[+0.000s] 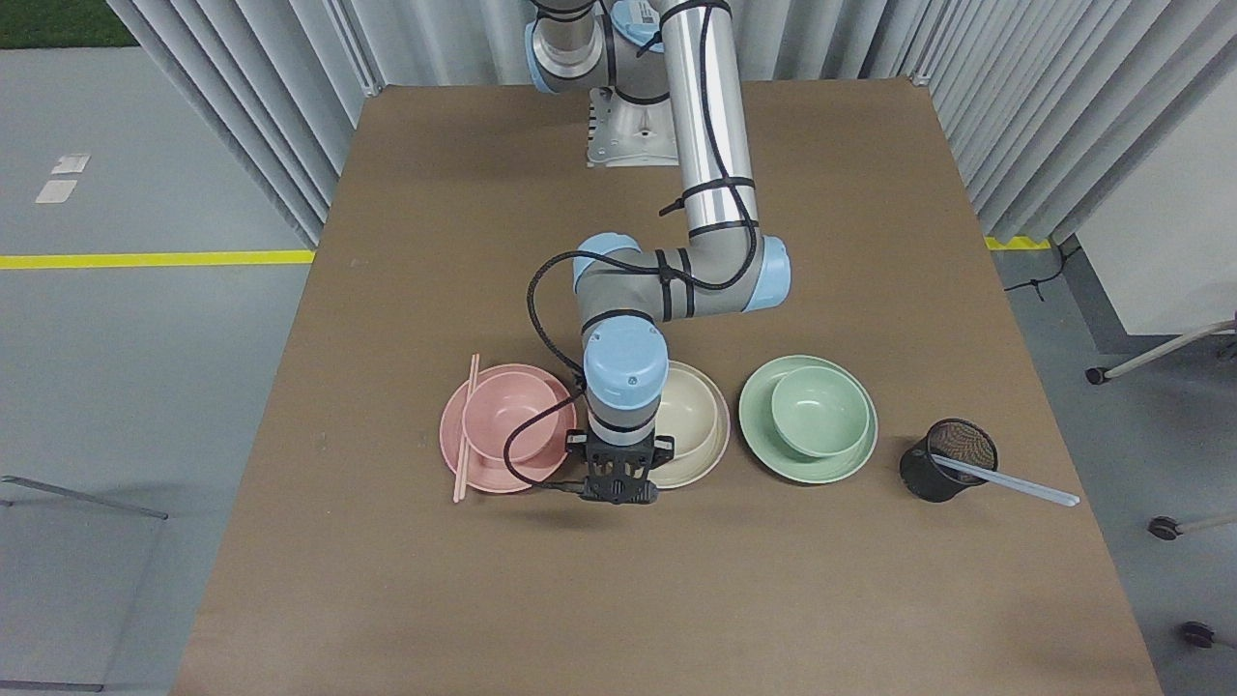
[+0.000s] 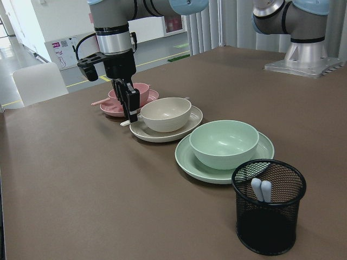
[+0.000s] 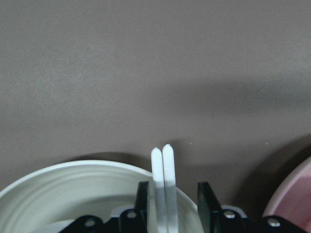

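Note:
My gripper stands open low over a pair of white chopsticks, which lie between its fingers on the edge of the cream plate, beside the cream bowl. In the front view the gripper body hides those chopsticks. The pink plate carries a pink bowl and pink chopsticks on its left side, in the front view.
On the right, a green bowl sits on a green plate. Beyond it stands a black mesh holder with light chopsticks in it. The near table is clear.

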